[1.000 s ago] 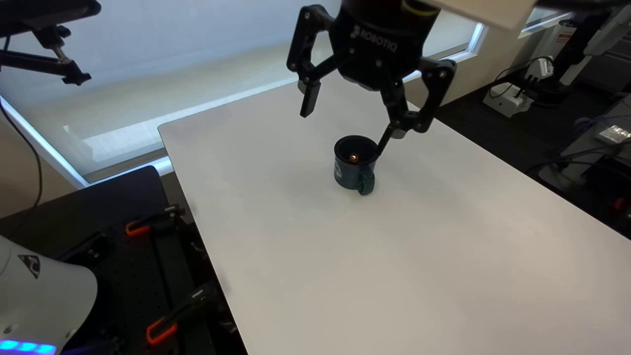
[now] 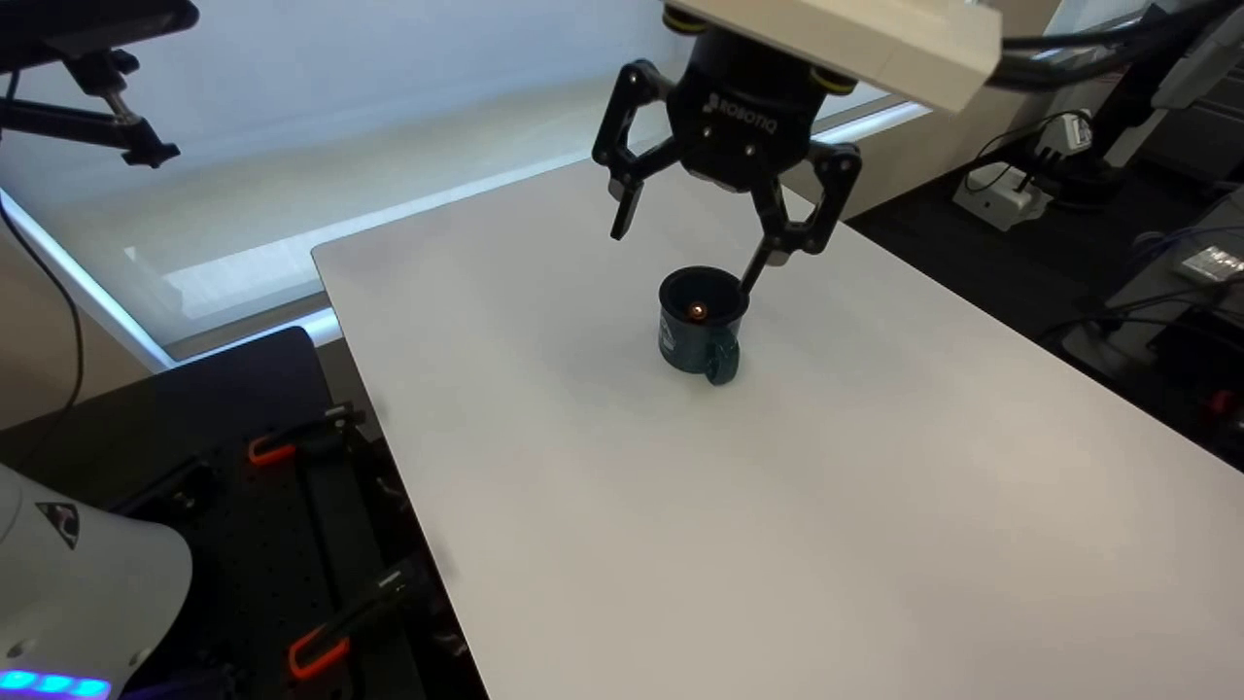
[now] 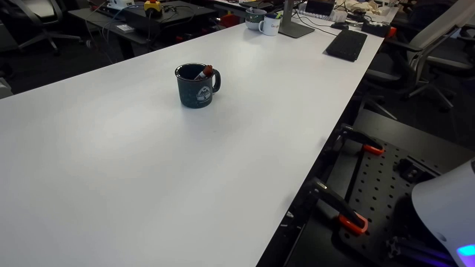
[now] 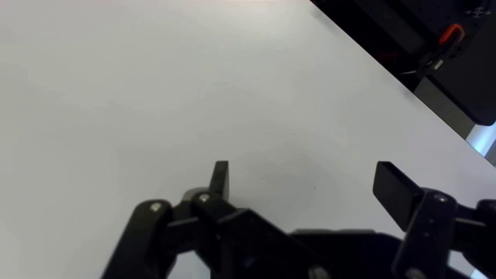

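Observation:
A dark green mug (image 2: pixel 688 340) stands upright on the white table, its handle toward the front in the first exterior view. Inside it leans a marker (image 3: pixel 204 72) with a reddish-brown end and a white band, resting near the handle side of the rim. My gripper (image 2: pixel 689 259) is open above the table, and one finger overlaps the mug's rim from this angle. Contact there cannot be judged. The wrist view has bare table between the wide-set fingertips of the gripper; neither mug nor marker appears there. The second exterior view does not include the gripper.
Around the mug the white table (image 3: pixel 133 169) is clear. A white mug (image 3: pixel 270 25), a larger patterned mug (image 3: pixel 255 18) and a keyboard (image 3: pixel 347 45) sit at its far end. Clamps with orange handles (image 2: pixel 318 653) lie beyond the table's edge.
My gripper has moved farther back from the first exterior camera and appears smaller, its fingers still apart. The mug and marker have stayed in place.

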